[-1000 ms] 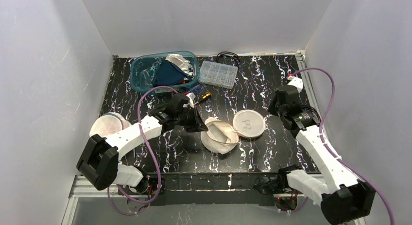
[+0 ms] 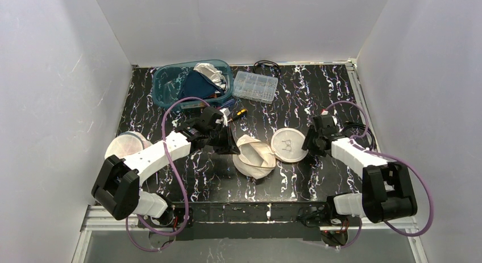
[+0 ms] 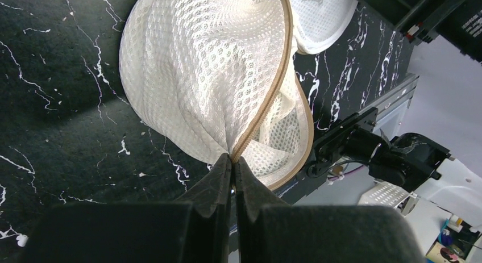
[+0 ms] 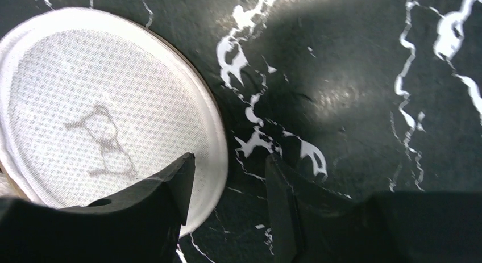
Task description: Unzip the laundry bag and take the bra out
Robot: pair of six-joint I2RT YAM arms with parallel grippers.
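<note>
A cream mesh laundry bag [image 2: 250,171] lies unzipped in the middle of the table, its mouth spread and its round lid [image 2: 289,145] folded out flat to the right. Tan trim [image 3: 267,111] edges the mouth in the left wrist view. My left gripper is shut on that trim, the mesh gathered at its fingertips. At the lid's right edge, my right gripper stands open with nothing held: one finger overlaps the lid, the other shows against bare table. Its height above the lid is unclear. I cannot make out a bra inside the bag.
A teal bin [image 2: 165,87] with dark and white cloth stands at the back left, beside a clear divided box [image 2: 256,87]. A screwdriver [image 2: 239,115] lies behind the bag. Another round mesh piece [image 2: 125,145] is at far left. Black cable [image 2: 364,132] lies far right.
My right gripper has come left and lower, from right of the lid to its right edge. The left gripper, bag and lid have shifted slightly left.
</note>
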